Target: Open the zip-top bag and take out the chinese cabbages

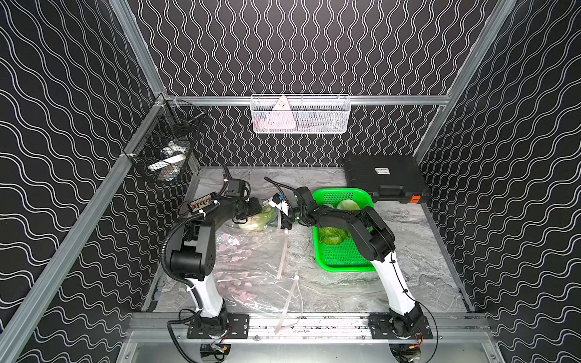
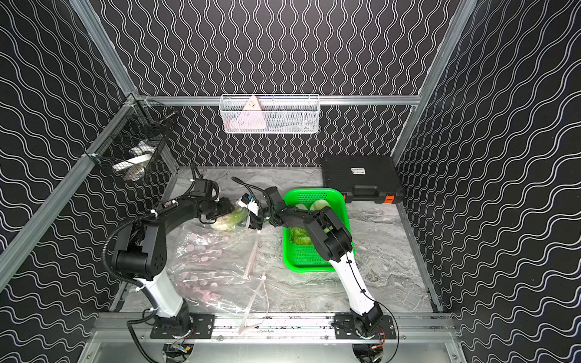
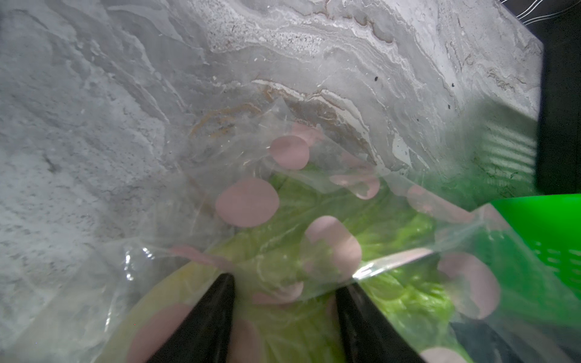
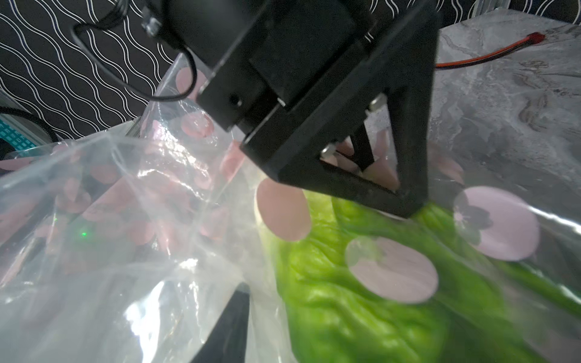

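Observation:
Clear zip bags with pink dots (image 1: 248, 278) lie flat across the table's left half, a Chinese cabbage (image 2: 227, 220) in a separate bag behind them. In the left wrist view, my left gripper is shut on the bag, over the green cabbage. My right gripper (image 1: 283, 214) is at the bag's mouth, right of the cabbage; in the right wrist view a fingertip (image 4: 239, 302) shows among the plastic, apparently part open, with the left gripper above the leaves.
A green basket (image 1: 345, 264) holding cabbages stands to the right, partly under my right arm. A black case (image 1: 381, 172) lies behind it. Wire baskets (image 1: 300, 121) hang on the walls. The front right of the table is clear.

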